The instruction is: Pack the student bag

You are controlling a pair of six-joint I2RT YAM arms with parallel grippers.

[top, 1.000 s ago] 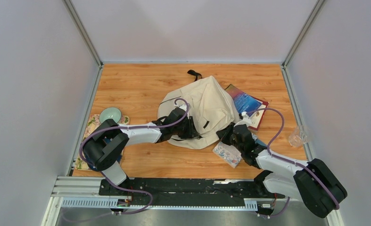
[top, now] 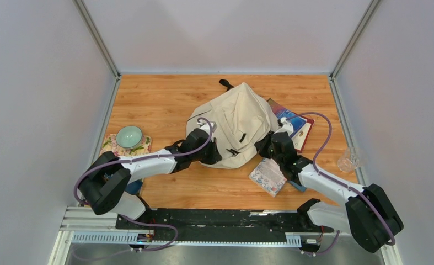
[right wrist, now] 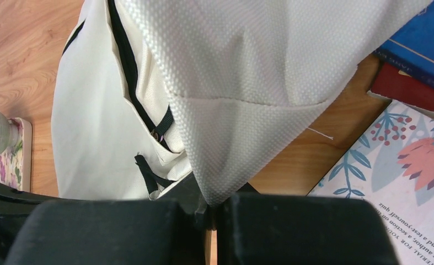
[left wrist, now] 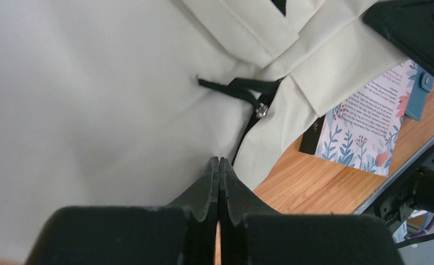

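The cream bag (top: 236,110) lies crumpled mid-table. In the left wrist view a zipper (left wrist: 262,110) with black pulls shows on it; my left gripper is shut over the fabric beside it, nothing visible between its fingers. My right gripper is shut on a corner of the bag's fabric (right wrist: 242,132), at the bag's right side. A floral booklet (top: 267,175) lies below the bag, and blue and red books (top: 300,124) lie to its right.
A green bowl (top: 128,136) on a floral item (top: 108,144) is at the left. A clear cup (top: 348,160) stands at the right edge. The back-left table is bare. Walls enclose the table.
My left gripper has drawn back slightly leftward from the zipper area. My right gripper has shifted a little upward with the bag's corner, and the bag has moved slightly with it.
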